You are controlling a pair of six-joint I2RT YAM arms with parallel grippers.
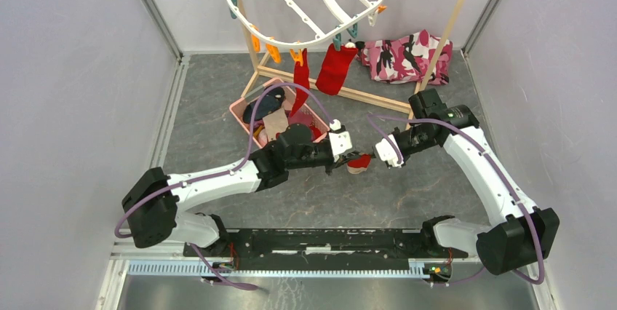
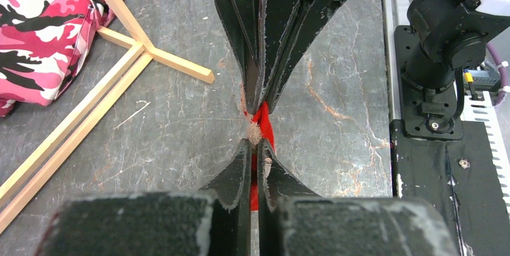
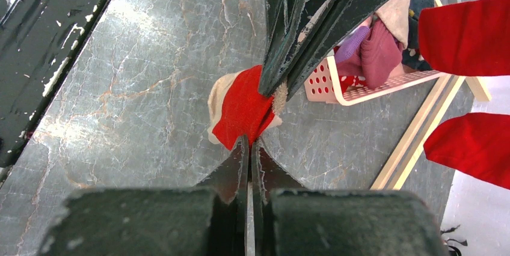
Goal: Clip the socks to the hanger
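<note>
A red sock with beige ends (image 1: 358,164) hangs between my two arms, low over the floor. In the left wrist view my left gripper is shut on its beige-and-red edge, and red cloth (image 2: 264,127) runs up to the other arm's tips. My right gripper is shut, and the folds of the red fabric (image 3: 243,109) gather at its fingertips, a thin pinch of the edge. The white round hanger (image 1: 320,36) is above at the back. Two red socks, one upright (image 1: 336,70) and one narrow (image 1: 301,81), hang below its front rim.
Orange clips (image 1: 273,53) and teal clips (image 1: 337,41) dangle from the hanger. A pink basket (image 1: 237,110) of clothes stands behind the left arm. Wooden stand bars (image 1: 371,99) cross the floor, with a pink camouflage bundle (image 1: 407,59) behind. Front floor is clear.
</note>
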